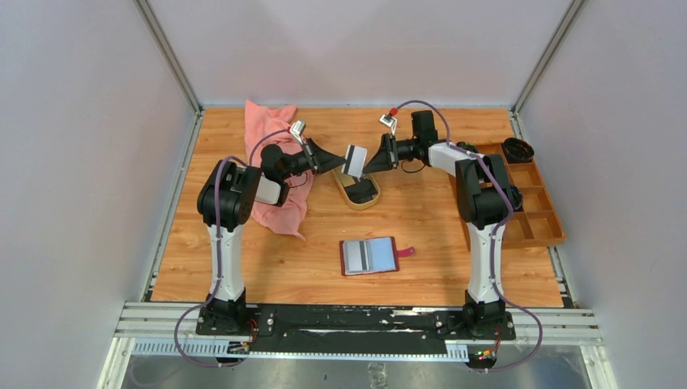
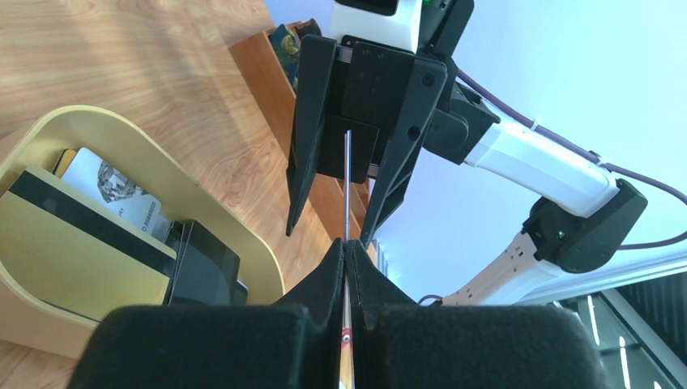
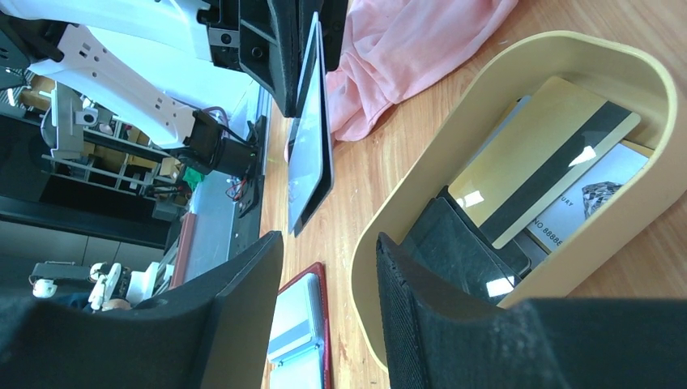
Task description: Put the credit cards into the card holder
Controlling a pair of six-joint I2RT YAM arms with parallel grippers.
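A white card with a dark stripe [image 1: 355, 160] hangs above the tan bin, pinched edge-on by my left gripper, whose fingertips are shut on it. My right gripper is partly open. In the left wrist view the card's far edge lies between the right fingers, with gaps at both sides. The red card holder [image 1: 369, 256] lies open near the front of the table, with a striped card in its left side. Inside the bin [image 3: 518, 61] are a gold card with a black stripe [image 3: 559, 146], a white card [image 3: 587, 194] and dark items.
A pink cloth [image 1: 279, 212] lies at the left under the left arm. A wooden compartment tray [image 1: 535, 219] stands at the right. Bare tabletop [image 1: 308, 259] surrounds the card holder.
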